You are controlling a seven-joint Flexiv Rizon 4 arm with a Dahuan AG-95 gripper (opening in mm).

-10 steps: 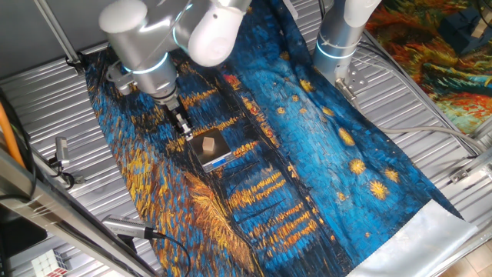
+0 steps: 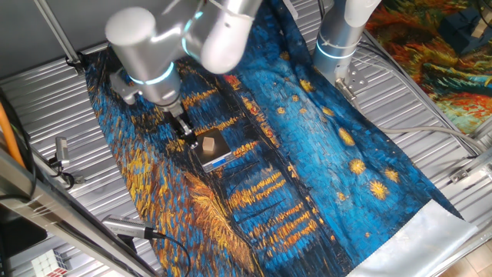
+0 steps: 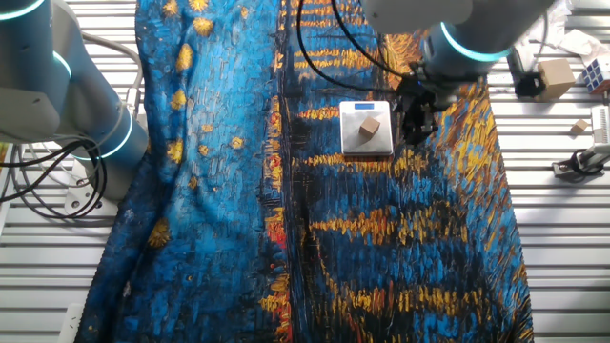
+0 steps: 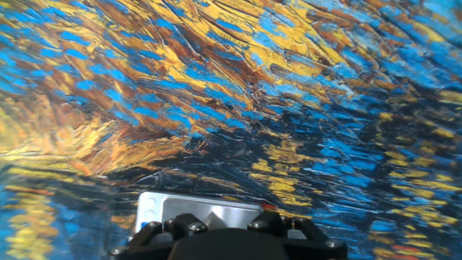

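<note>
A small brown wooden block (image 2: 208,144) rests on the plate of a compact digital scale (image 2: 223,163), clear of the scale's edges. From above, in the second exterior view, the block (image 3: 369,127) sits turned at an angle on the silvery scale (image 3: 354,143). My gripper (image 2: 193,141) points down just beside the scale, apart from the block; no object shows in its grasp. Its dark linkages line the bottom of the wrist view, covering part of the scale (image 4: 238,211). How wide its fingers stand is unclear.
A painted cloth (image 2: 261,196) with some folds covers the table. The base of my arm (image 2: 338,46) stands at the back. Beyond the cloth's edge lie a larger wooden cube (image 3: 555,78) and a puzzle cube (image 3: 598,74). The cloth around the scale is mostly clear.
My gripper has shifted slightly down and to the right in the first exterior view, along the scale's side. Block and scale have stayed put.
</note>
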